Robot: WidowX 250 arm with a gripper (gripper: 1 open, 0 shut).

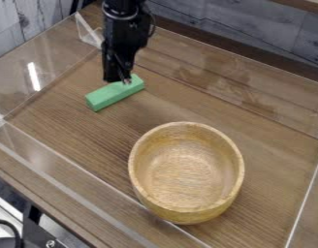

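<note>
A green rectangular block (115, 93) lies tilted diagonally on the wooden table, left of centre. My black gripper (120, 74) is above it at its upper right end, shut, with nothing visible between its fingers. A large yellow bowl (186, 170) stands at the lower right.
The wooden table (246, 87) is mostly clear to the right of the block and at the lower left. A cable lies at the bottom left corner. A plain wall edge runs along the top right.
</note>
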